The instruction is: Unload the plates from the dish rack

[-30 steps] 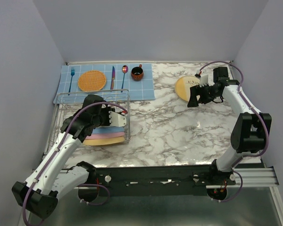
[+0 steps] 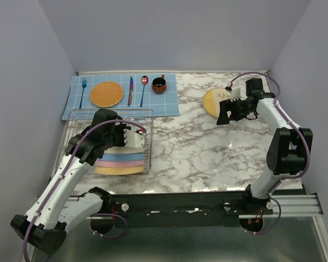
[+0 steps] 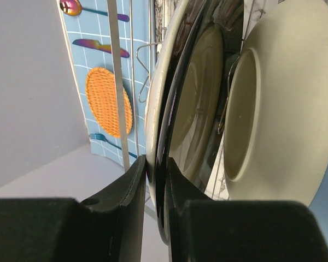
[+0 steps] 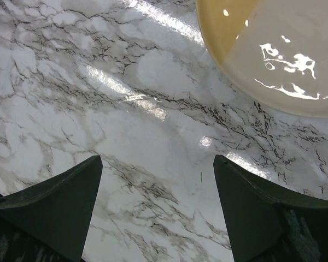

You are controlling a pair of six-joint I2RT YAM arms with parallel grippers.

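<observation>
My left gripper is down in the dish rack (image 2: 152, 143), shut on the upright rim of a dark glass plate (image 3: 165, 142). A cream plate (image 3: 154, 103) stands tight against that glass; whether its edge is also between the fingers is unclear. Another cream plate (image 3: 292, 103) stands apart on the right in the left wrist view. Nearer the rack's front are a blue plate (image 2: 120, 157), a pink plate (image 2: 120, 164) and a yellow plate (image 2: 120, 171). On the counter, a flat yellow plate (image 4: 218, 33) lies beside my open right gripper, which is empty.
Behind the rack, a blue checked mat (image 2: 164, 106) carries a woven trivet (image 2: 106, 94), a fork (image 2: 82, 93), a knife (image 2: 130, 91), a spoon (image 2: 143, 90) and a brown mug (image 2: 159, 84). The marble counter's middle (image 2: 186, 142) is clear.
The rack with its plates has shifted slightly toward the front and right, while my left arm has edged a little left and forward. My right arm is nearly still.
</observation>
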